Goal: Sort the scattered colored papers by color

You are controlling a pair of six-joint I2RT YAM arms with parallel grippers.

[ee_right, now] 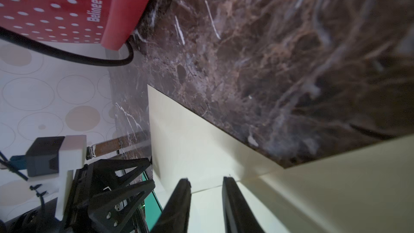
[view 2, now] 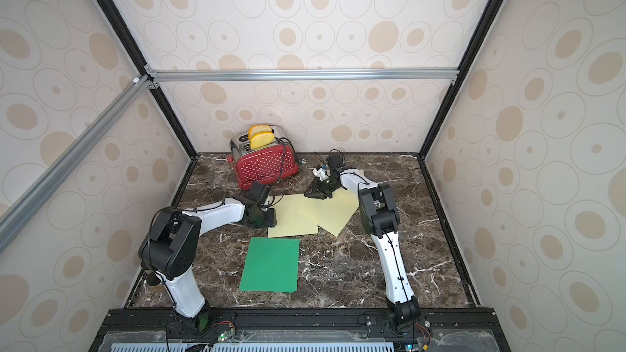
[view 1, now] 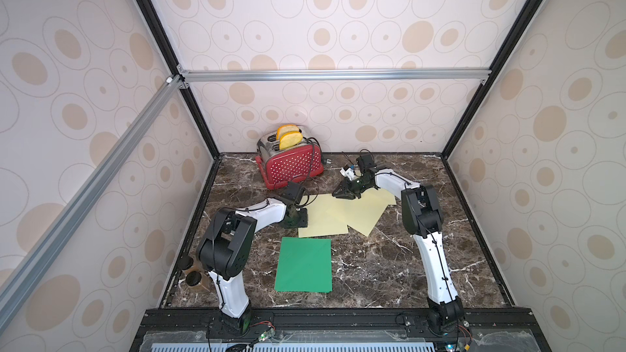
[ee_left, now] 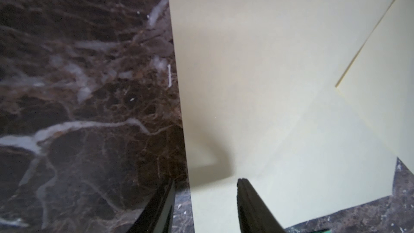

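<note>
Pale yellow sheets [view 1: 322,216] lie overlapping on the marble table, the right-hand one [view 1: 366,216] turned at an angle. Green paper [view 1: 304,264] rests flat in front of them, roughly squared. My left gripper is partly open over the left edge of the yellow paper [ee_left: 258,82]; nothing shows held between its fingers. Toward the back of the yellow sheets is my right gripper, also partly open, its fingers over the yellow paper [ee_right: 194,142] with no sheet visibly gripped. Whether the fingertips touch the paper cannot be told.
A red polka-dot toaster [view 1: 292,163] with yellow slices stands behind the left gripper, its black cable [ee_right: 64,54] running near the sheets. Bare marble [view 1: 384,267] lies to the front right. Both grippers are close to each other above the papers.
</note>
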